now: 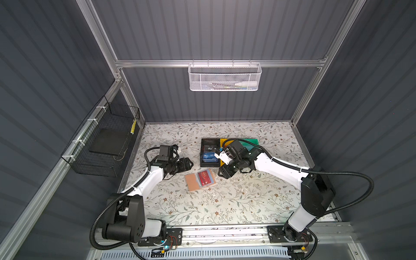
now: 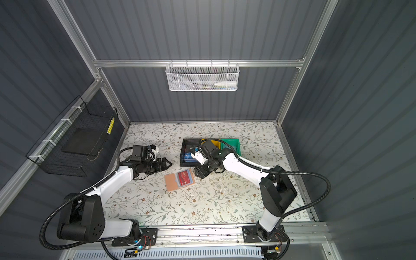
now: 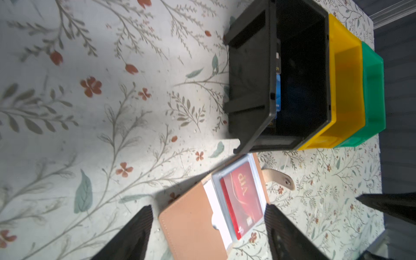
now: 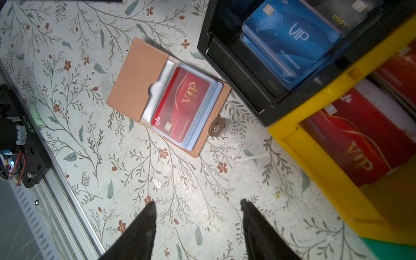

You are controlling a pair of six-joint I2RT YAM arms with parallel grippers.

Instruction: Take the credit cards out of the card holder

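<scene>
An open tan card holder lies on the table, its sleeves holding a red VIP card, also seen in the left wrist view below the bins. My left gripper (image 1: 185, 164) hovers above and left of the holder, fingers apart with nothing between them. My right gripper (image 1: 225, 171) hovers just right of the holder, fingers apart and empty; in its wrist view the holder lies beyond the fingertips.
Behind the holder stand three joined bins: black (image 3: 247, 78) with blue and dark cards, yellow (image 3: 346, 121) with red cards, and green (image 3: 372, 95). A wire basket (image 1: 108, 143) hangs at left. The front table is clear.
</scene>
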